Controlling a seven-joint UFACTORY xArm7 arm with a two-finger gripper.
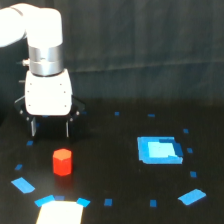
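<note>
My gripper hangs at the left of the camera view, below the white arm. Its two dark fingers stand wide apart with nothing seen between them, so it is open. A red block with a six-sided outline is on the dark table, lower in the picture than the fingers and slightly right of their middle. Fingers and block appear apart. To the right is a shallow blue tray with a white patch inside.
A white block-like thing is cut off by the bottom edge. Blue strips lie to the left and beside it, with another blue strip at the lower right. Small blue squares dot the table. Between red block and tray the surface looks clear.
</note>
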